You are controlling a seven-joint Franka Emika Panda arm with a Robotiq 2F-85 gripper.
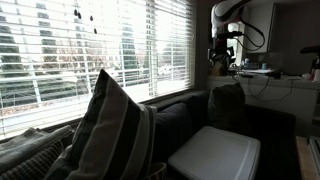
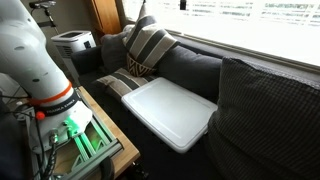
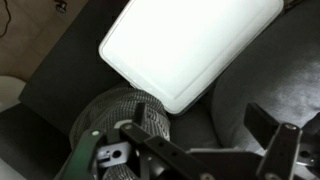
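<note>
My gripper is open in the wrist view, its fingers wide apart with nothing held between them. In exterior view 1 the gripper [image 1: 219,58] hangs high at the back right, too dark for detail. Below it in the wrist view lies a white rectangular lid or board [image 3: 190,45], well away from the fingers. The same white piece [image 2: 170,110] rests flat on the dark couch in exterior view 2. A striped pillow [image 2: 150,48] leans at the couch's far end, and a dark textured pillow [image 3: 125,108] shows partly behind the gripper.
A large dark pillow [image 2: 265,110] stands at the couch's right in exterior view 2. The arm's base [image 2: 60,105] sits beside a wooden edge [image 2: 112,135]. Window blinds [image 1: 85,55] run behind the couch. A cluttered counter [image 1: 270,85] stands at the back right.
</note>
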